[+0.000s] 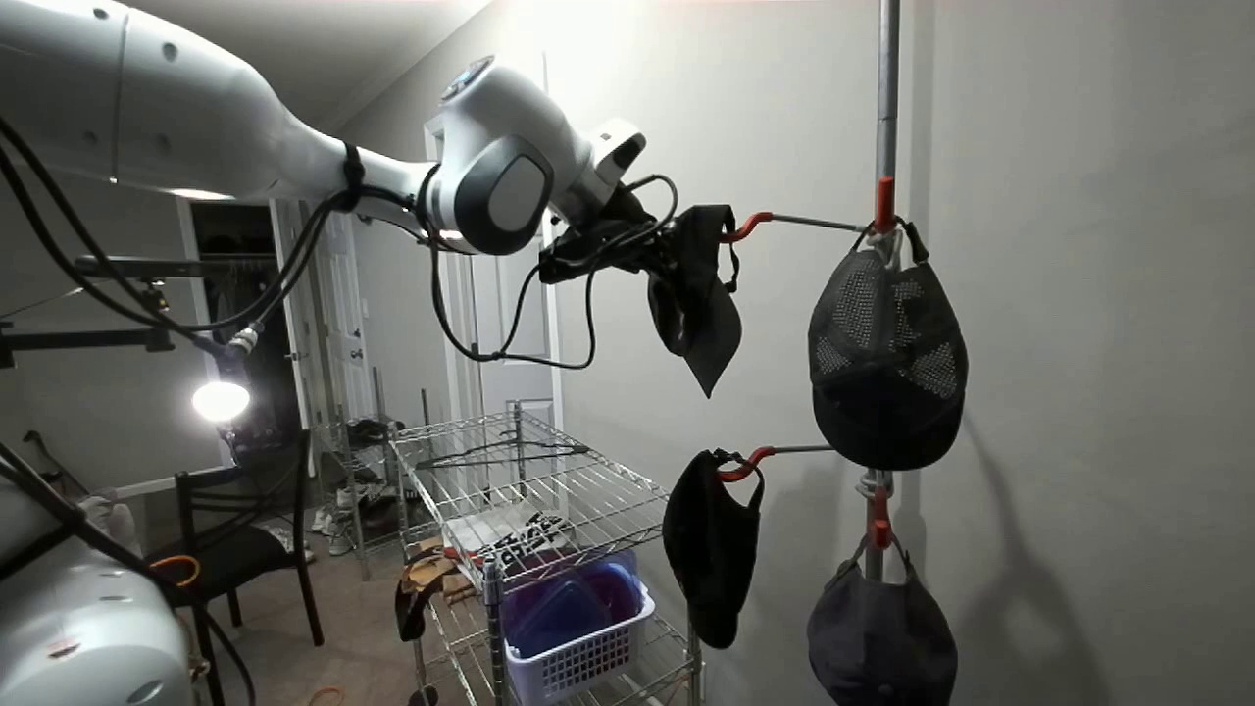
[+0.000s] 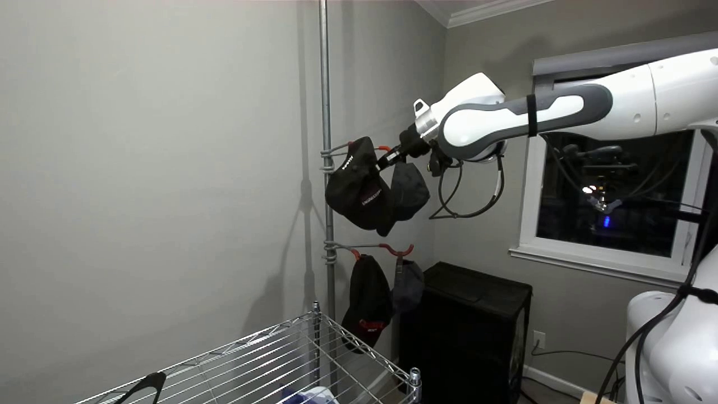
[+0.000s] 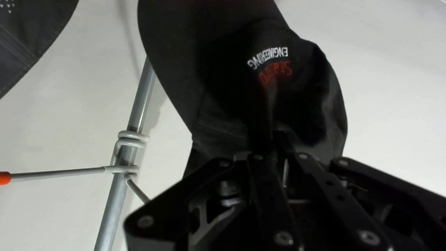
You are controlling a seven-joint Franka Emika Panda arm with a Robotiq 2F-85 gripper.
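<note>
A black cap [image 1: 703, 318] with white and red lettering hangs beside the upper red-tipped hook [image 1: 750, 222], its brim pointing down. My gripper [image 1: 668, 245] is at the cap's upper part, apparently touching it. From the other side, the gripper's tip [image 2: 382, 164] meets the same cap [image 2: 355, 192] near its top edge. In the wrist view, the cap's crown and brim [image 3: 171, 50] fill the space ahead of the fingers [image 3: 267, 188]. The fingers stand close together over dark fabric; whether cloth lies between them is too dark to tell.
A black mesh-backed cap [image 1: 888, 353] hangs on the metal pole [image 1: 888, 82]. Lower down hang another black cap [image 1: 712, 547] and a grey cap [image 1: 882, 635]. A wire shelf [image 1: 529, 453] with a white basket [image 1: 582, 659] stands below. Open air surrounds the arm.
</note>
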